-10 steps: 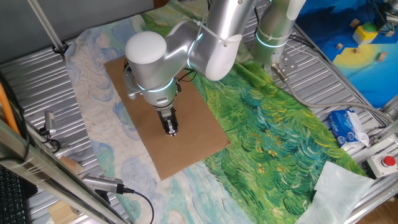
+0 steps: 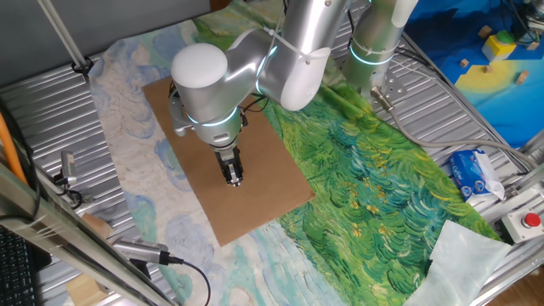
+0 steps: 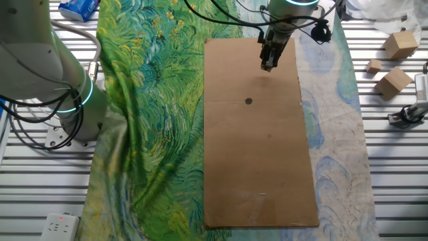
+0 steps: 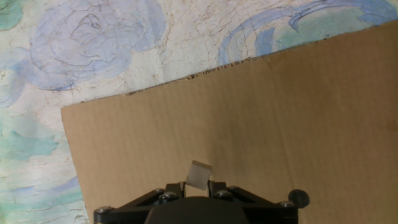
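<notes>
A small grey-brown block [image 4: 199,174] sits tilted between the fingertips of my gripper, at the bottom middle of the wrist view; the fingers look shut on it. Below lies a flat brown cardboard sheet [image 3: 257,161], bare except for a small black round spot [image 3: 249,101]. In exterior view 2 the gripper [image 3: 267,65] hangs above the sheet's far part, apart from its surface. From exterior view 1 the gripper [image 2: 234,181] points down over the cardboard [image 2: 255,200], and the block cannot be made out clearly there.
A painted cloth [image 2: 365,204] lies under the cardboard, with folds near the arm's base. Wooden blocks [image 3: 401,45] rest beyond the cloth at the right of exterior view 2. A blue-and-white packet [image 2: 474,174] and a red button box [image 2: 529,223] stand at the side.
</notes>
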